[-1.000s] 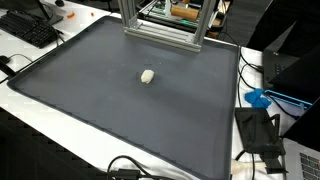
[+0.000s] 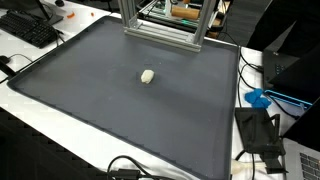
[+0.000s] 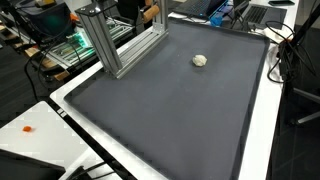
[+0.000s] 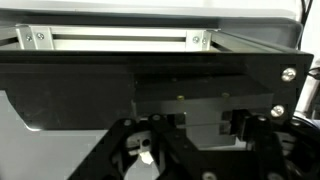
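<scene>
A small cream-coloured lump (image 2: 147,76) lies by itself on the dark grey mat; exterior view 2 shows the same lump (image 3: 199,60) near the far edge. My gripper appears only in the wrist view, its dark fingers coming up from the bottom. At their tips is a black block (image 4: 190,92) in front of a long black panel (image 4: 70,100). Black on black makes it hard to see whether the fingers touch the block or stand around it. Both exterior views leave the gripper out.
A silver metal frame (image 2: 165,36) stands at the mat's back edge, also seen as a tall frame (image 3: 122,45) in exterior view 2. Cables, a keyboard (image 2: 32,28) and a blue object (image 2: 257,98) lie outside the mat. Most of the mat (image 2: 150,115) is bare.
</scene>
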